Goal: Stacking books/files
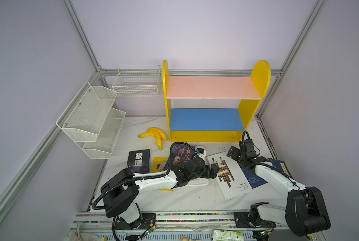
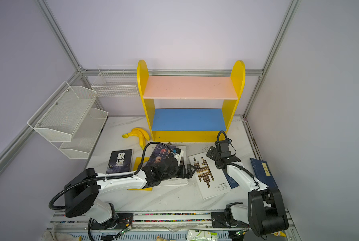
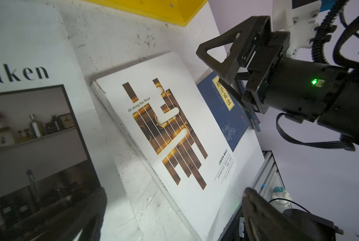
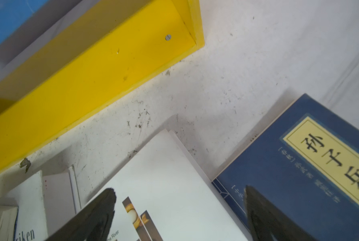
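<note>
A white book with a brown picture [image 1: 239,182] lies flat on the table, partly over a dark blue book [image 4: 268,160]. To its left are a white kitchen-picture book [image 3: 30,48], a dark purple book [image 1: 182,152] on top of it, a yellow book [image 1: 157,163] and a black book [image 1: 138,160]. My left gripper is open above the table near the white book's left edge, nothing between its fingers. My right gripper stands open over the upper end of the white book, also empty. The shelf unit [image 1: 206,137] behind has bare boards.
A second blue book [image 2: 264,172] lies at the far right, partly behind the right arm in the top left view. Bananas [image 1: 155,134] rest left of the shelf. Wire baskets [image 1: 95,116] hang on the left wall. Bare table shows along the front.
</note>
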